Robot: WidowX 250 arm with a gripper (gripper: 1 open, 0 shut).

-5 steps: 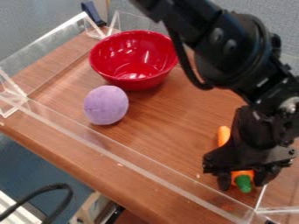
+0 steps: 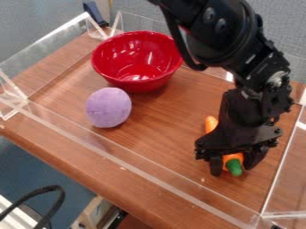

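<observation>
The black gripper (image 2: 227, 152) is low over the right part of the wooden table, its fingers around an orange carrot (image 2: 210, 124) with a green top (image 2: 233, 167). The carrot's middle is hidden behind the gripper, and I cannot tell whether the fingers are closed on it.
A red bowl (image 2: 125, 63) sits at the back left, with a purple ball (image 2: 107, 109) in front of it. Clear walls (image 2: 14, 94) edge the table (image 2: 96, 161). The table's middle and front left are bare.
The gripper has moved left and slightly up in the view, away from the right edge. The carrot and its green top have shifted the same way.
</observation>
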